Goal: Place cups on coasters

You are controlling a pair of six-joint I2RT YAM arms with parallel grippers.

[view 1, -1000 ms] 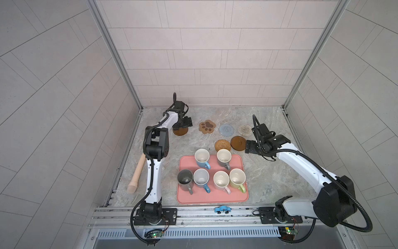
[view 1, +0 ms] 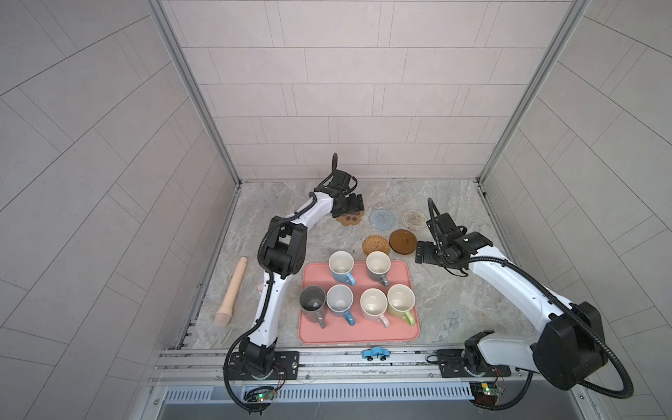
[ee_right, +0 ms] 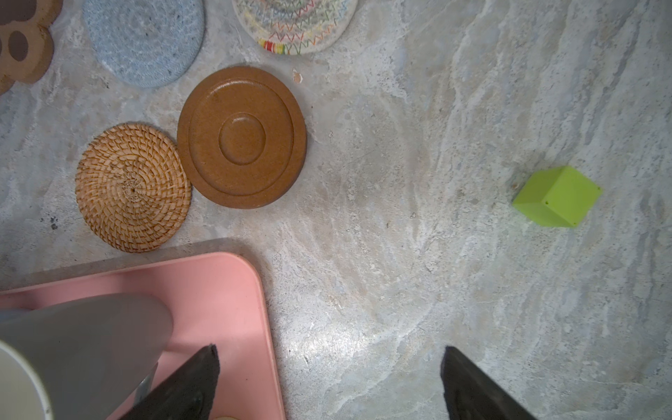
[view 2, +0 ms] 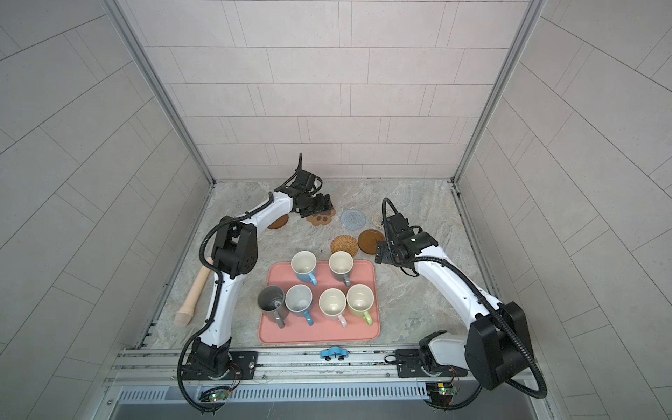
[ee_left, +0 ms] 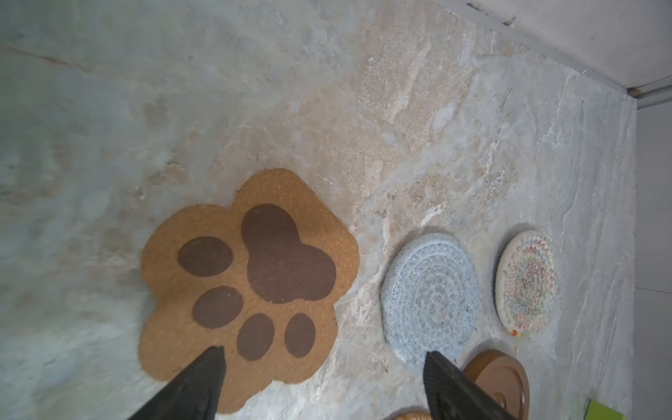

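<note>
My left gripper (view 1: 355, 203) is above the paw-print coaster (ee_left: 283, 259), its two fingertips apart and empty. A blue coaster (ee_left: 430, 297), a patterned coaster (ee_right: 294, 21), a woven coaster (ee_right: 133, 189) and brown coasters (ee_right: 241, 136) (view 2: 278, 221) lie on the back half of the counter. Several cups, including a blue-handled cup (view 1: 341, 261), a grey-handled cup (view 1: 378, 261) and a grey cup (view 1: 313, 299), stand in the pink tray (view 1: 359, 334). My right gripper (view 1: 423, 252) hangs open and empty right of the brown coaster, near the tray's back corner.
A peach rolling pin (view 1: 231, 290) lies at the left. A green cube (ee_right: 556, 196) sits at the right on otherwise clear counter. A blue toy car (view 1: 376, 353) is at the front rail. Walls enclose the back and sides.
My left gripper has moved right, from over the far-left brown coaster to over the paw-print coaster. The right arm has shifted very slightly.
</note>
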